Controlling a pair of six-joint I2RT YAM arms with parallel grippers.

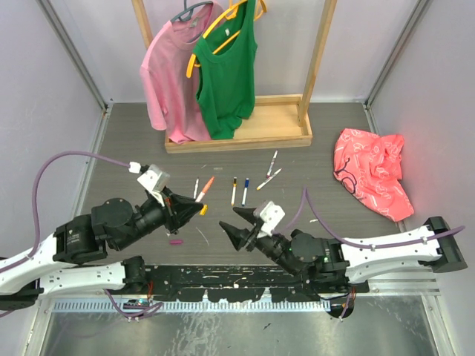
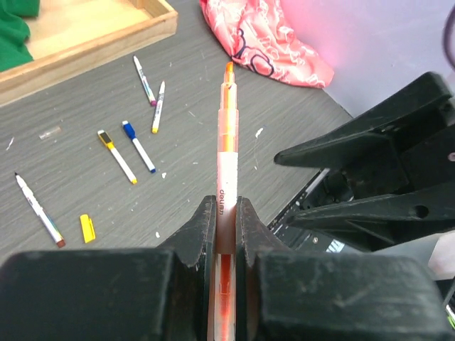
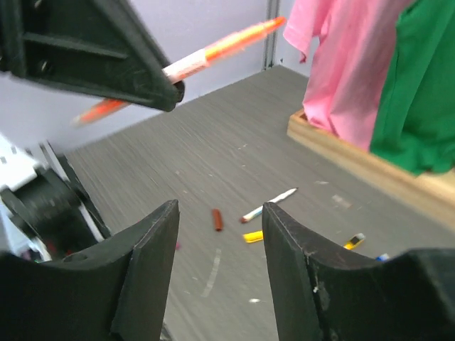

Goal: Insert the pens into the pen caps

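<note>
My left gripper is shut on an orange-and-white pen (image 2: pixel 227 177), whose orange end points away from the fingers. In the top view this pen (image 1: pixel 205 188) tilts up and right above the table. To its right, my right gripper (image 1: pixel 228 216) stands open and apart from it; the right wrist view shows nothing between its fingers. On the table lie a yellow cap (image 2: pixel 87 228), a brown-red cap (image 3: pixel 217 219) and a magenta cap (image 1: pixel 176 242). A white pen with a dark tip (image 2: pixel 39 210) lies near the yellow cap.
A black-ended pen (image 2: pixel 117 157) and a blue-ended pen (image 2: pixel 139 147) lie side by side, with two more pens behind. The wooden rack (image 1: pixel 274 141) with hanging shirts stands at the back. Crumpled red cloth (image 1: pixel 371 170) lies right. Bare table separates the cloth from the pens.
</note>
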